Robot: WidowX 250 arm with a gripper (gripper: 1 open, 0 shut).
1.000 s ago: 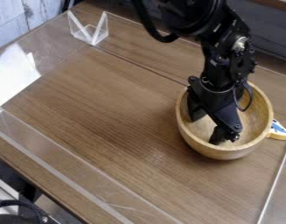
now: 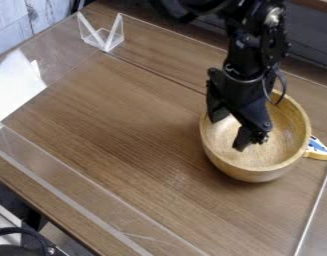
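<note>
A wooden bowl (image 2: 257, 166) sits on the right side of the table. My black gripper (image 2: 235, 122) hangs over it, its fingertips at or just inside the bowl's upper part, with its fingers apart. I see nothing held between them, though the arm hides part of the bowl's inside. A small white and blue object (image 2: 317, 150) lies just right of the bowl, partly behind it.
The wooden table (image 2: 112, 130) is mostly clear in the middle and left. A clear plastic stand (image 2: 102, 33) is at the back left, a white sheet (image 2: 11, 82) at the left edge.
My gripper has risen from down inside the bowl, uncovering more of the bowl's floor. The bowl stays where it was.
</note>
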